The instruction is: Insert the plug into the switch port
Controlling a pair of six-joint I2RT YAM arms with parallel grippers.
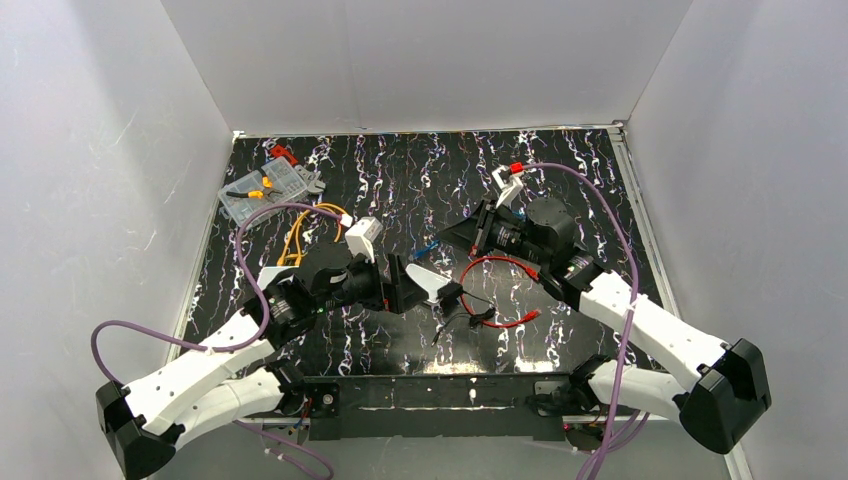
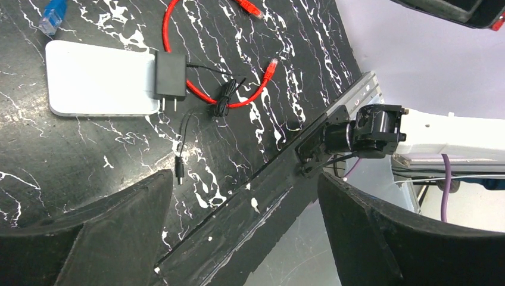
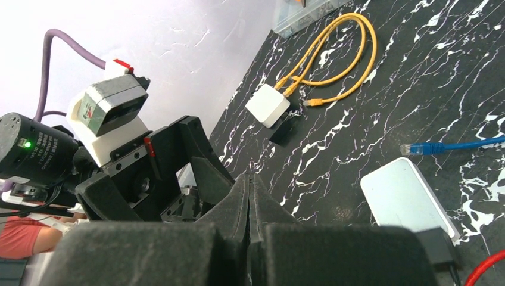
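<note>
The white switch box lies flat on the table; its ports do not show. A black power adapter, two prongs bare, lies at or over its right end. The adapter's thin cord is bundled, and its black barrel plug lies loose on the marble, apart from the box. My left gripper is open, nothing between its fingers. My right gripper is shut, with nothing visible between its fingertips; it stands up and to the right of the box in the top view.
A red cable curves right of the box. One end of a blue cable lies close by. At the left are yellow cables on a small white box, and a clear tool case. The back middle of the table is clear.
</note>
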